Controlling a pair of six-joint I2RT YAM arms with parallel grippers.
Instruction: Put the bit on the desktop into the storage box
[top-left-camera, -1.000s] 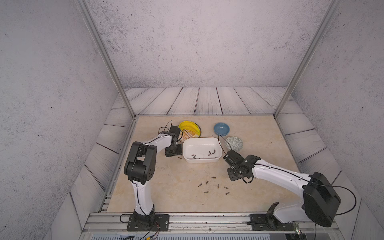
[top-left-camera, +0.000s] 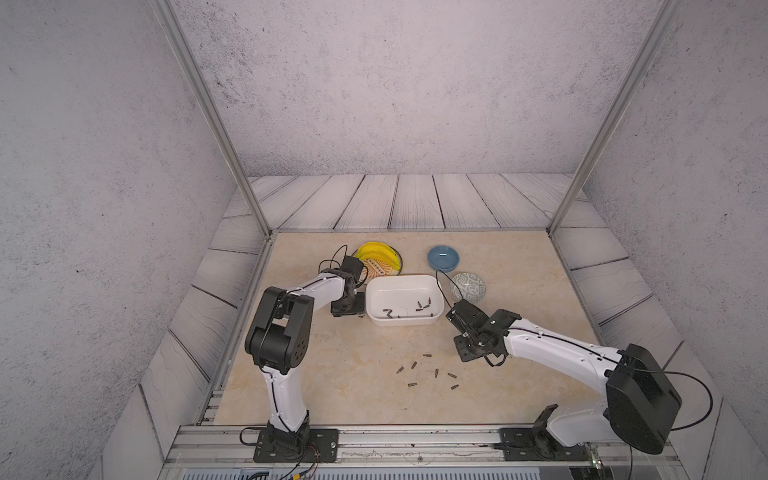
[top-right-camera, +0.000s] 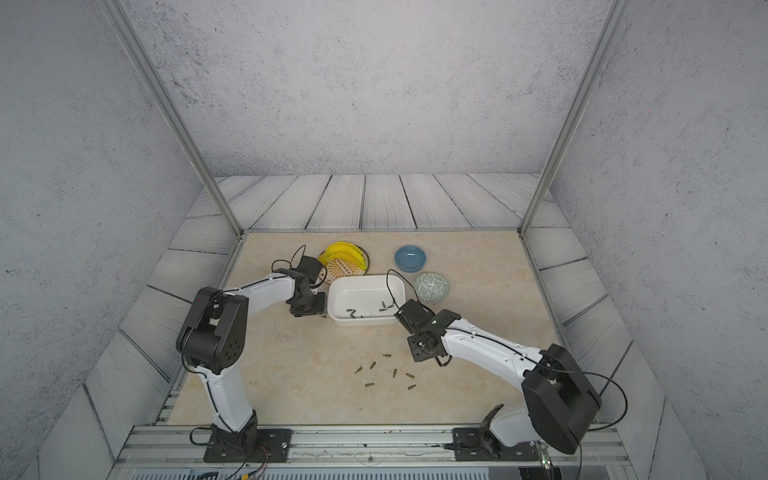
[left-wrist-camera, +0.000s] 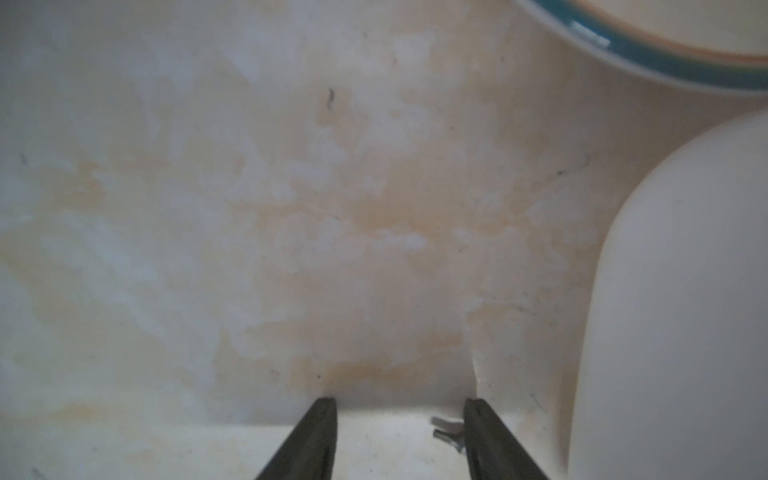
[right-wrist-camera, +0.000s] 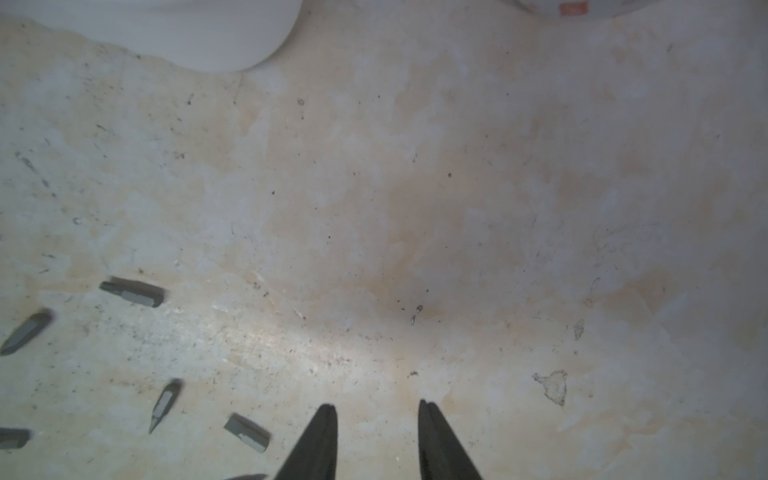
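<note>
The white storage box (top-left-camera: 405, 321) stands mid-table with several dark bits lying inside. In the left wrist view its outer wall (left-wrist-camera: 680, 304) fills the right side. My left gripper is low over the tabletop beside the box's left side, fingers apart. A small dark bit (left-wrist-camera: 448, 435) lies by its right finger, partly hidden behind the fingertip; I cannot tell whether they touch. My right gripper is open, with bare tabletop between its fingers. Several loose bits lie to its left.
A plate with yellow bananas (top-left-camera: 379, 256) sits behind the box's left end. A blue bowl (top-left-camera: 443, 257) and a patterned bowl (top-left-camera: 469, 287) are behind its right end. The table front is clear apart from the scattered bits.
My left gripper has shifted slightly toward the table front, now covering most of the bit that showed beside the box. The right arm, the box and the other bits look unchanged.
</note>
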